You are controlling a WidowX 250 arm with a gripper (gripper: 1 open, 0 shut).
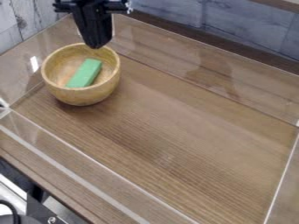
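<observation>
A round wooden bowl (107, 88) sits on the table at the upper left, holding a green block (84, 74) that lies tilted inside it. My dark gripper (96, 37) is above and behind the bowl, at the top edge of the view, apart from the block. Whether its fingers are open or shut is hard to see.
The wooden table (198, 140) is clear to the right of and in front of the bowl. Its edges show along the left and right sides, with dark space at the lower left.
</observation>
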